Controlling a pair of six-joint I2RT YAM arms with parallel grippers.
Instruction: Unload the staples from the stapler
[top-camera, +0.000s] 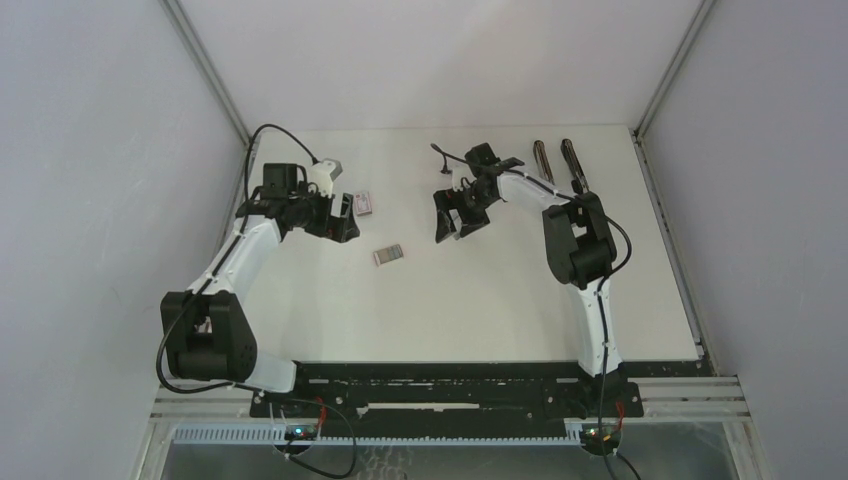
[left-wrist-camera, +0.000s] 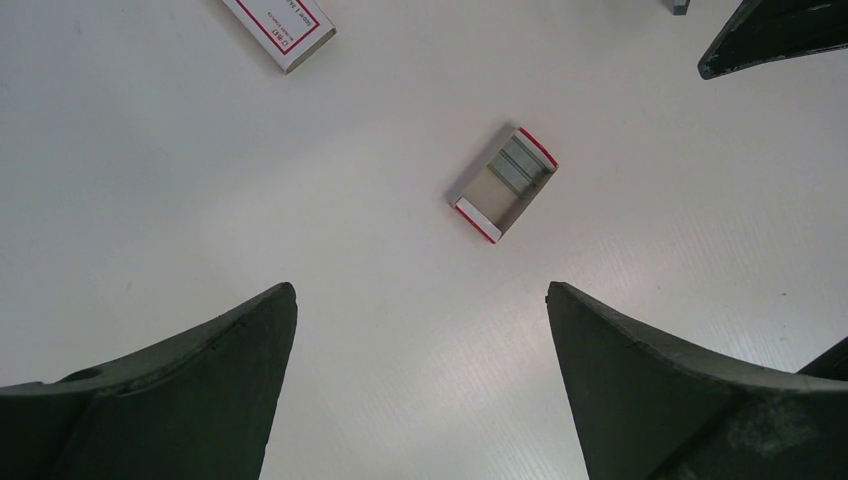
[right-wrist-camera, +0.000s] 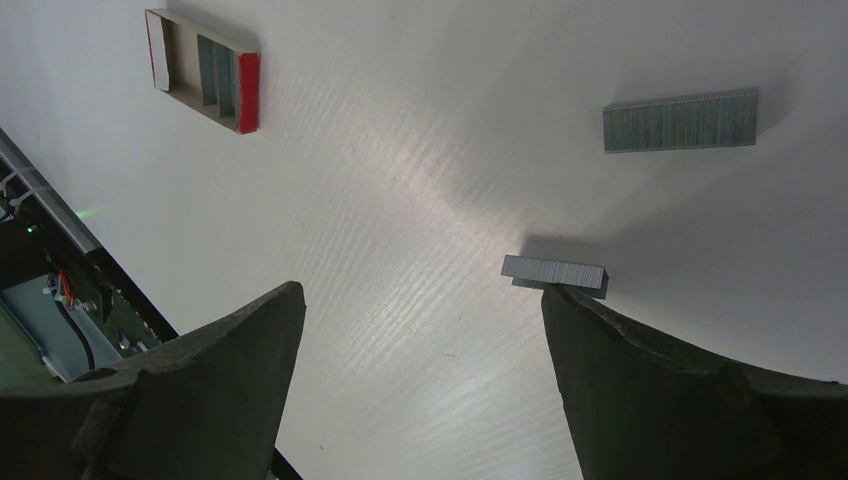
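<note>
Two dark staplers, one (top-camera: 541, 160) beside the other (top-camera: 574, 166), lie at the back right of the table in the top view. Below my right gripper, a short grey staple strip (right-wrist-camera: 553, 270) rests on the table; the right-hand fingertip overlaps its lower edge, and the other finger is well clear. Those fingers stand part open, and whether the finger touches the strip I cannot tell. A second, longer staple strip (right-wrist-camera: 680, 122) lies farther off in the right wrist view. My left gripper is open and empty above bare table.
An open cardboard tray (left-wrist-camera: 483, 199) with staple strips at one end lies between the arms. The white box with red print (left-wrist-camera: 290, 25) is close to the left gripper. Bare white table (top-camera: 450, 310) spreads across the front.
</note>
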